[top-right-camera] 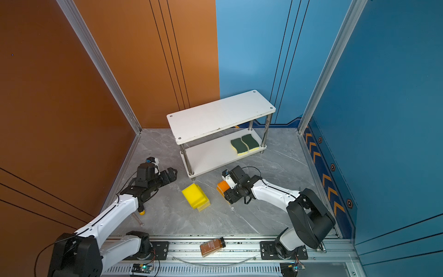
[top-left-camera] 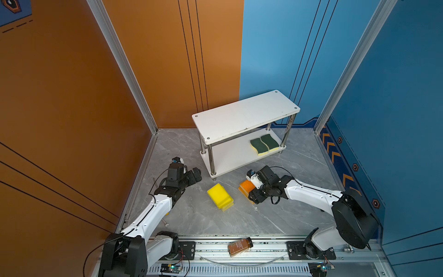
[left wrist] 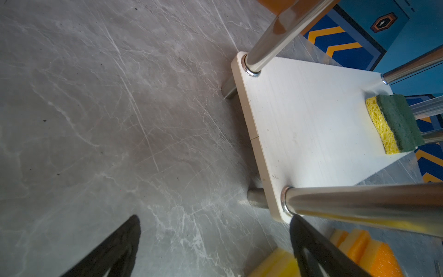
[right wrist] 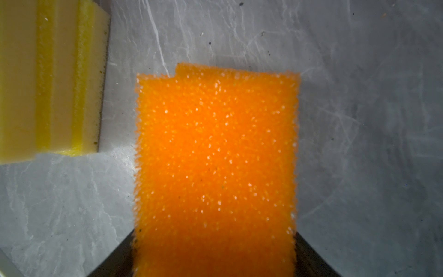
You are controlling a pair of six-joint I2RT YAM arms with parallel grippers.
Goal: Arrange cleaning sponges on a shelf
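Two green-and-yellow sponges (top-left-camera: 264, 144) lie side by side at the right end of the white shelf's lower board (top-left-camera: 228, 156). A stack of yellow sponges (top-left-camera: 219, 194) rests on the floor in front. To its right are stacked orange sponges (top-left-camera: 246, 185), with my right gripper (top-left-camera: 256, 195) over them. In the right wrist view the upper orange sponge (right wrist: 217, 161) fills the middle, with dark fingers (right wrist: 121, 256) at both its sides. Its bulk hides the fingertips, so their grip does not show. Left of the shelf, my left gripper stands open and empty.
The shelf's top board (top-left-camera: 246, 115) is bare, held up by metal posts (top-left-camera: 211, 159). Left of the sponges, the lower board is clear. A brown-labelled jar (top-left-camera: 240, 247) lies on the front rail. Grey floor is free between the left arm and the shelf.
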